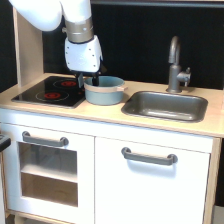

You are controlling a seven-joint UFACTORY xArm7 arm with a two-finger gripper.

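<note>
A grey-blue pot [104, 96] stands on the wooden counter, between the black cooktop and the sink. Reaching down from the upper left, my gripper [89, 79] has its dark fingers at the pot's left rim. Whether they touch or grip the pot is too small to make out, as is how far apart they stand.
Left of the pot lies the black cooktop [52, 91] with red burner rings. The sink [165, 105] and its tall faucet [176, 70] are to the right. Below the counter are white cabinet doors with grey handles [150, 157]. Bare counter lies along the front.
</note>
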